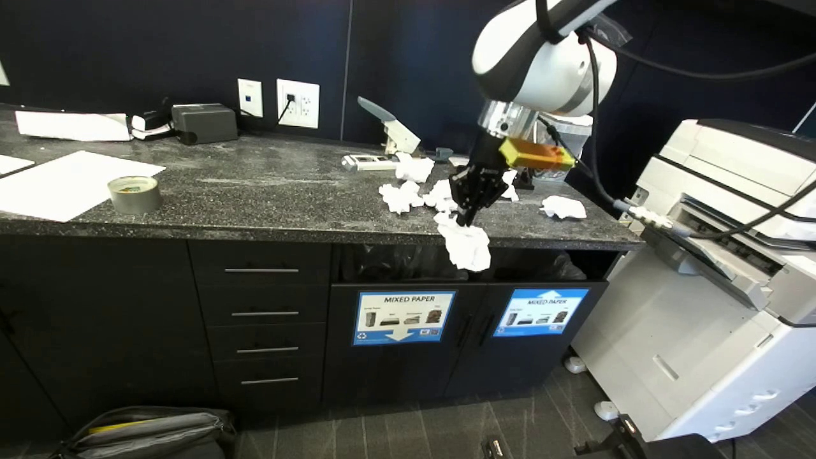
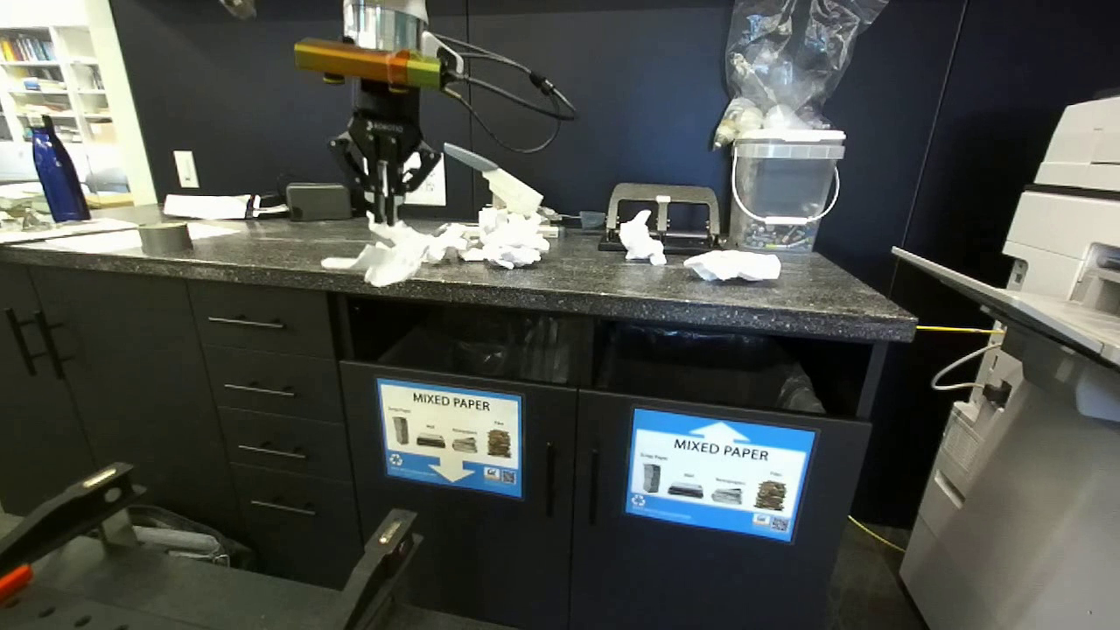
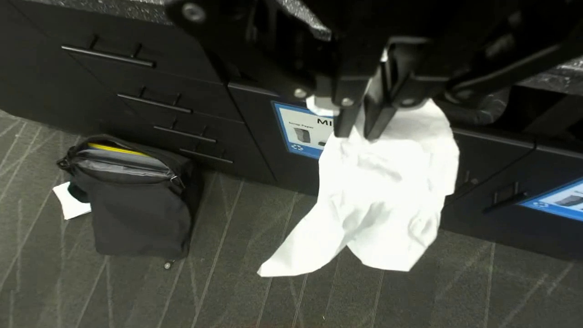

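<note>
A crumpled white paper [image 3: 391, 191] hangs from my gripper, whose fingers are shut on its upper part. The wrist view shows it beyond the countertop, with floor and cabinet fronts beneath it. From exterior view 1, the held paper [image 1: 468, 246] overlaps the counter's front edge, above the cabinet with the open-topped left bin slot [image 1: 382, 262]. In exterior view 2 my gripper [image 2: 384, 215] appears left of the other crumpled papers [image 2: 509, 241], which lie on the counter. One more paper piece [image 2: 732, 264] rests near the right end.
A stapler [image 1: 390, 130], a hole punch [image 2: 661, 215] and a clear bucket [image 2: 782, 194] stand toward the back of the counter. A tape roll [image 1: 134, 194] sits at left. The printer [image 1: 711, 268] flanks the right side. A black bag [image 3: 136, 202] lies on the floor.
</note>
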